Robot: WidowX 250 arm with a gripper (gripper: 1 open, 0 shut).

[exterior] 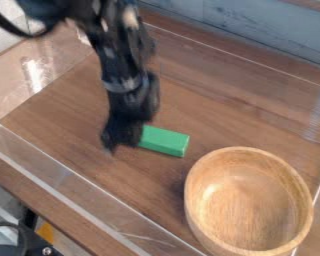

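The black gripper point(120, 140) hangs low over the wooden table, motion-blurred, just left of a green block point(167, 141), whose left end it partly hides. Nothing shows between its fingers; it looks shut, though the blur hides detail. The block lies flat on the table.
A round wooden bowl point(248, 225) stands at the front right, below and right of the block. The wooden table point(243, 90) is clear behind and to the right. Clear strips run along the table's front left edge, with cables and floor beyond.
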